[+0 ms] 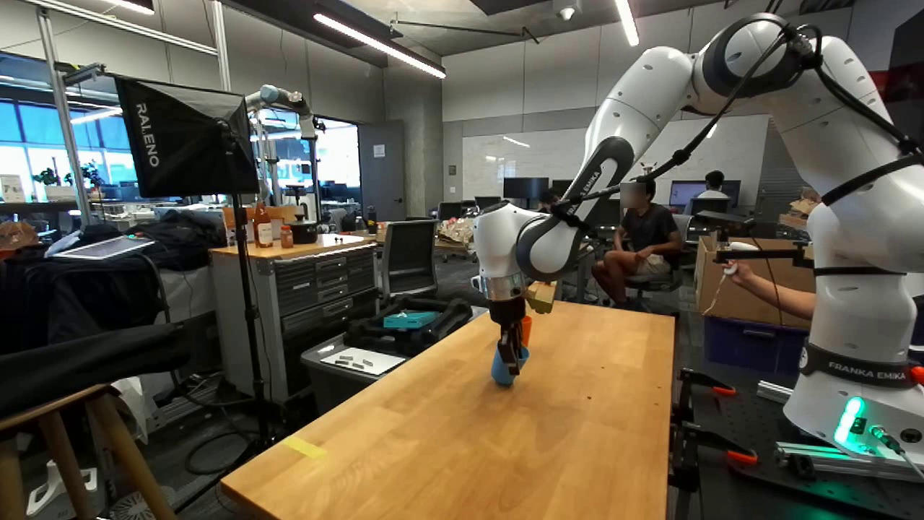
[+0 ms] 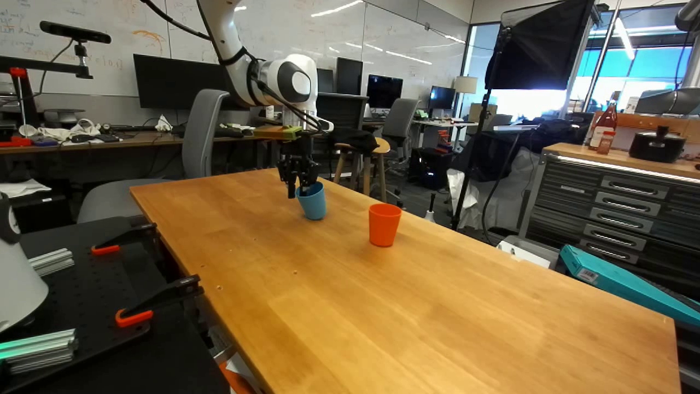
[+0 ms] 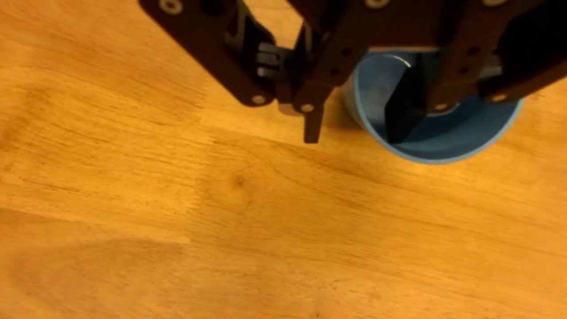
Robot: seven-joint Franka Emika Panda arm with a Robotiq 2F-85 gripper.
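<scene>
The blue cup (image 1: 502,373) is on the wooden table and looks slightly tilted in both exterior views. At its rim is my gripper (image 2: 299,191), pointing down with one finger inside the cup and the other outside. In the wrist view, the fingers of the gripper stand apart, with the near wall of the blue cup (image 3: 441,152) between them. A gap shows between the outer finger and that wall. An orange cup (image 2: 384,224) stands upright a short way off, mostly hidden behind the gripper in exterior view 1.
Most of the wooden table (image 2: 420,315) is bare. Clamps (image 1: 723,443) sit beside its edge on the robot's side. A grey bin (image 1: 329,381) stands against the opposite side, and a person sits (image 1: 645,238) beyond the far end.
</scene>
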